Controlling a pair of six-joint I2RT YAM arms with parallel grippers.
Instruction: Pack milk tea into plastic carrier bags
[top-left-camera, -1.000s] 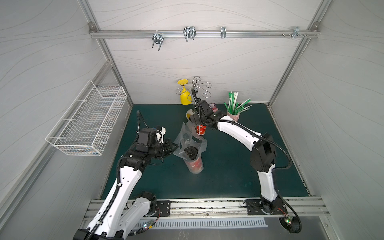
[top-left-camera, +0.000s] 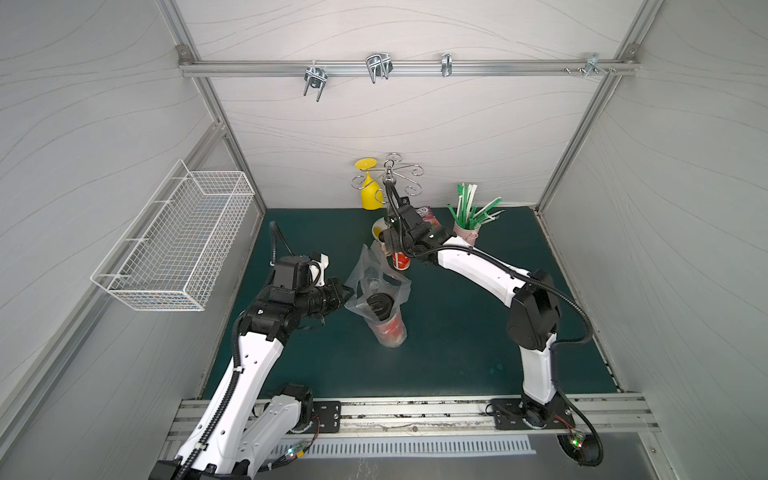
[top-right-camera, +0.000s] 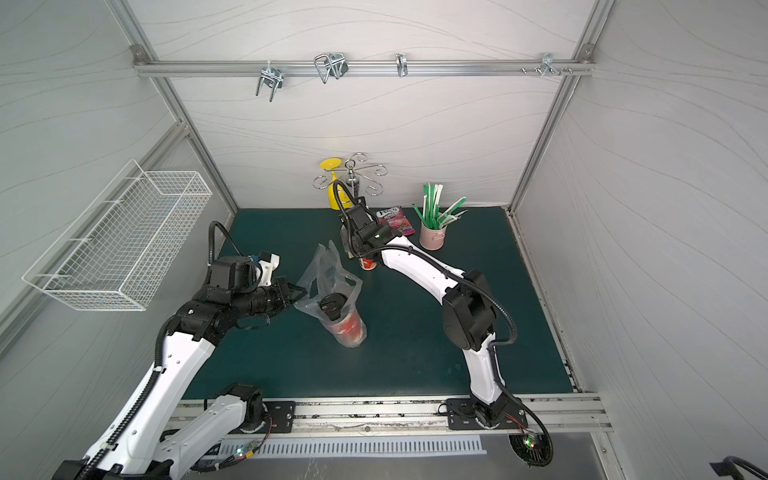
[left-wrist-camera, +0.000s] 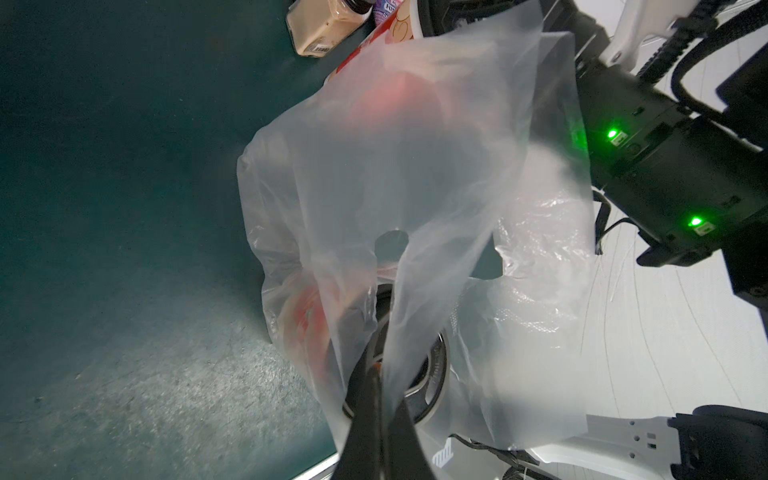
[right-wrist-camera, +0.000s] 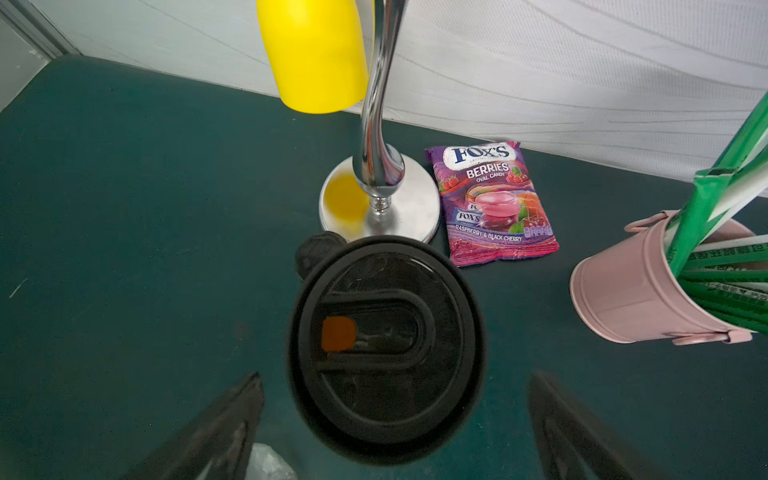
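A clear plastic bag (top-left-camera: 382, 276) stands around a red cup (top-left-camera: 389, 329) whose black lid (top-left-camera: 380, 304) shows through the opening. In the left wrist view, my left gripper is shut on the edge of the film at the bag's mouth. A second red cup (top-left-camera: 401, 261) stands behind the bag, partly hidden by my right arm. From the right wrist, its black lid (right-wrist-camera: 388, 348) appears between the spread fingers of my open right gripper. Whether the fingers touch that cup cannot be told.
Behind the second cup are a metal stand (right-wrist-camera: 380, 184), a yellow goblet hanging upside down from it and a candy packet (right-wrist-camera: 493, 204). A pink bucket (right-wrist-camera: 632, 280) of green and white straws is to the right. The table's right half (top-left-camera: 496, 336) is clear except for the straw bucket at the back.
The right arm has shifted slightly and now covers more of the rear red cup. The bag's upper edge has drifted a little left with the left gripper.
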